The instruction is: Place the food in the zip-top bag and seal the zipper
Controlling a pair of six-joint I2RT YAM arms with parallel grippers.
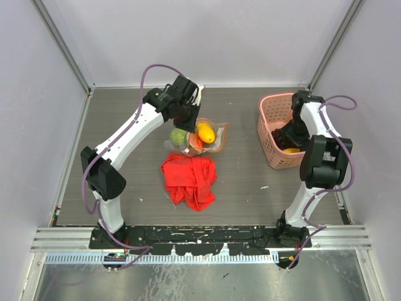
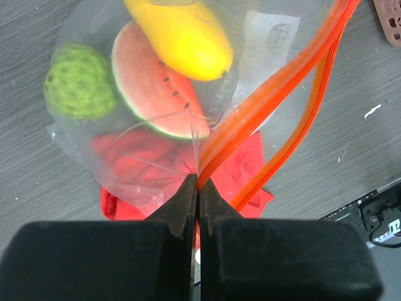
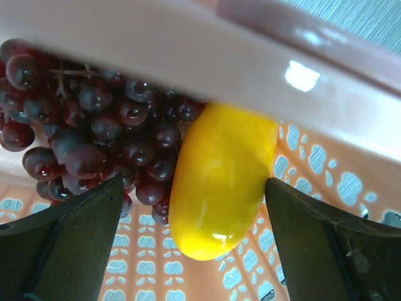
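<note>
My left gripper is shut on the orange zipper edge of the zip top bag (image 1: pixel 219 141), holding it open. Inside lie a mango (image 2: pixel 188 44), a watermelon slice (image 2: pixel 150 81) and a green round fruit (image 2: pixel 78 81). My right gripper is open, down in the pink basket (image 1: pixel 269 150), its fingers either side of a yellow oblong fruit (image 3: pixel 222 175) and beside dark grapes (image 3: pixel 106 125).
A crumpled red cloth (image 1: pixel 188 182) lies in front of the bag. The table (image 1: pixel 244 188) is clear between the bag and basket and along the left side.
</note>
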